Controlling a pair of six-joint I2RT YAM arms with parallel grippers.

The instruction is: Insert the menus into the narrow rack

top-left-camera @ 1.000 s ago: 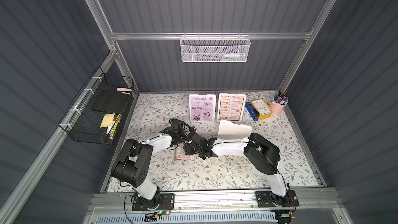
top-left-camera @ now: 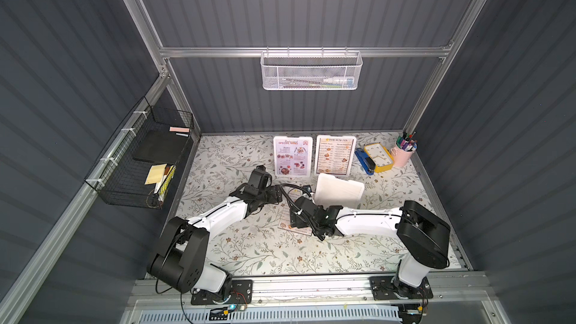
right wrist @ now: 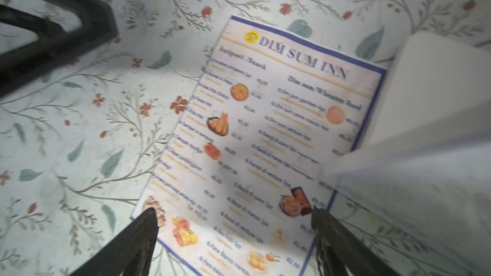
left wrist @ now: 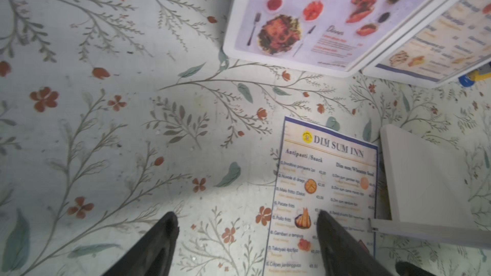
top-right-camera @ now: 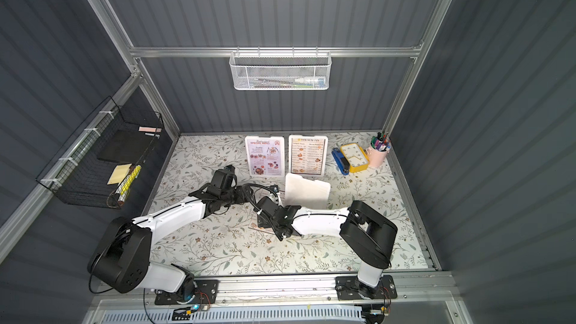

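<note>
A loose Dim Sum Inn menu (right wrist: 255, 148) lies flat on the table, against the base of an empty white rack (top-left-camera: 339, 189) on its right. My right gripper hangs over this menu, open, with nothing between its fingers. My left gripper is open over the table at the menu's left edge, also empty. Behind stand two white racks holding upright menus, a purple food menu (top-right-camera: 265, 156) and an orange-printed menu (top-right-camera: 307, 154).
A blue stapler (top-left-camera: 364, 160), a yellow tray (top-left-camera: 387, 163) and a pink pen cup (top-left-camera: 400, 157) sit at the back right. A black wire basket (top-left-camera: 120, 186) hangs on the left wall. The table's left part is clear.
The loose menu has moved right, toward the empty rack.
</note>
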